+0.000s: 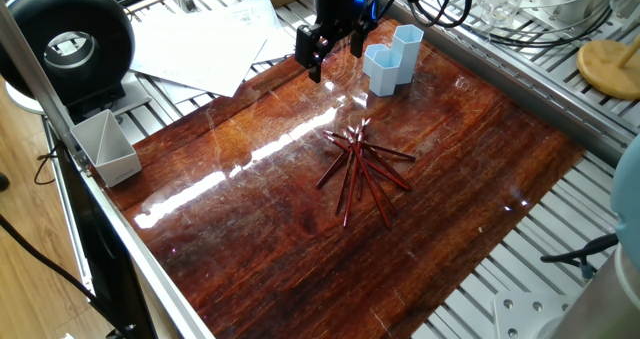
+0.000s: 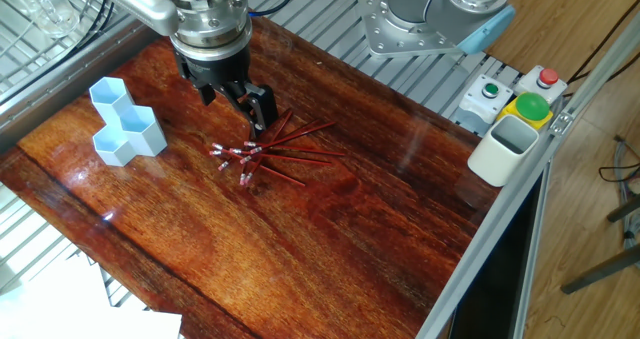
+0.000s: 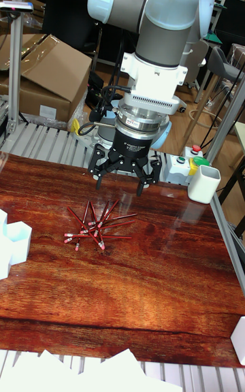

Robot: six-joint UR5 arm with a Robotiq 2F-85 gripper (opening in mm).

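Several dark red pencils with pale pinkish ends lie crossed in a loose fan on the wooden board; one pencil (image 1: 371,186) points toward the front in exterior view 1, and the same heap shows (image 3: 118,237) in exterior view 3. My black gripper (image 3: 120,199) hangs above the board, fingers spread wide and nothing between them. In exterior view 1 the gripper (image 1: 337,63) appears beyond the heap. A pale blue holder of joined hexagonal cells (image 2: 113,151) stands upright on the board, apart from the pencils. Its cells look empty in exterior view 2.
A white square cup (image 2: 488,166) stands at the board's edge beside the push buttons (image 2: 533,106). White papers (image 1: 190,54) lie off the board. A metal rail (image 1: 480,69) borders one side. Much of the reflective board (image 1: 250,239) is bare.
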